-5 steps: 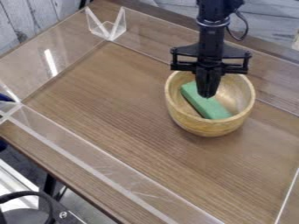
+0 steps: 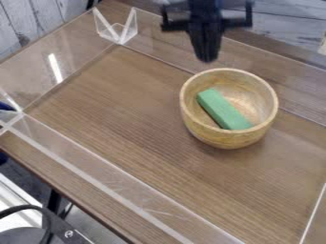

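A round wooden bowl [image 2: 230, 133] sits on the wooden table at the right, with a green block [image 2: 224, 110] lying in it. My gripper [image 2: 207, 48] is raised above and behind the bowl at the top of the view, blurred, its tip apart from the block. Whether it is open or shut is unclear.
A clear wire or plastic piece [image 2: 117, 26] stands at the back left. The left and front of the wooden table [image 2: 114, 124] are bare. Dark cables lie at the lower left corner.
My gripper has risen up and back from over the bowl, uncovering the green block, which still lies in the bowl.
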